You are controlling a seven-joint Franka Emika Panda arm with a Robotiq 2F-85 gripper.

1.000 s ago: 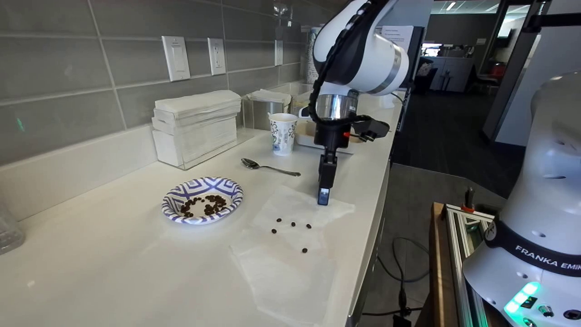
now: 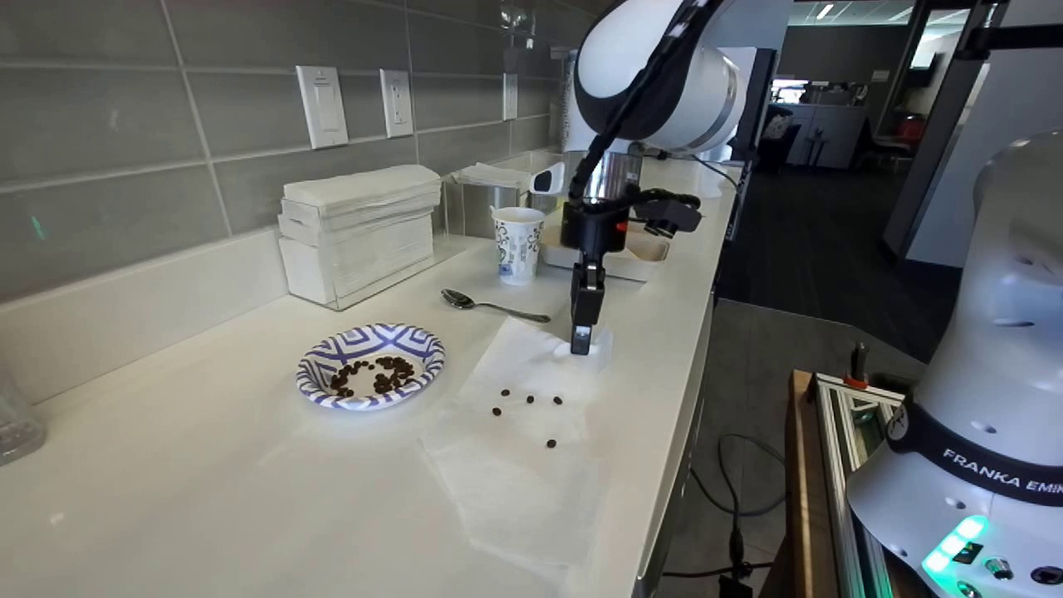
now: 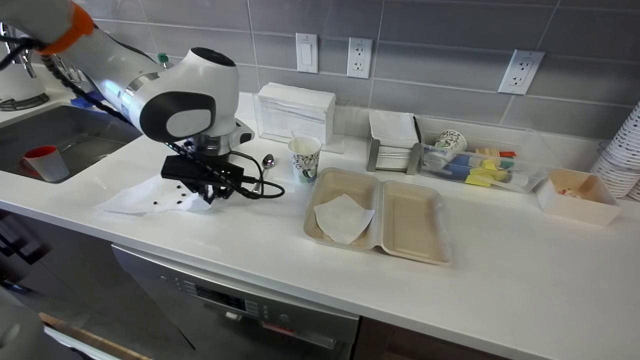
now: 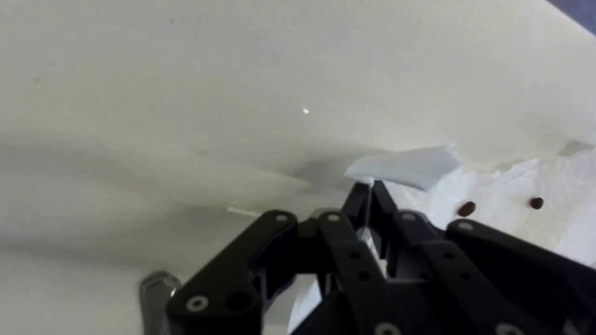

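Note:
A white paper sheet (image 2: 528, 488) lies along the front of the counter, several dark beans (image 2: 530, 399) scattered over it. My gripper (image 2: 580, 344) is shut on the paper's far end, and a small pinched flap (image 4: 410, 166) sticks out past the fingertips in the wrist view. Two of the beans (image 4: 467, 209) show to the right of the fingers there. To the left of the paper in exterior view 1, a blue-and-white patterned bowl (image 2: 430, 344) holds a cluster of similar dark beans.
Behind the paper lies a metal spoon (image 2: 495, 306), close to a patterned paper cup (image 2: 518, 245). An open takeout box (image 3: 414, 222) with a paper piece occupies the counter beyond my arm. Napkins (image 2: 364, 234) stand against the wall.
My gripper has moved a little away from the camera and to the left. The paper's far end has bunched up at the fingers, and the beans have shifted slightly the same way.

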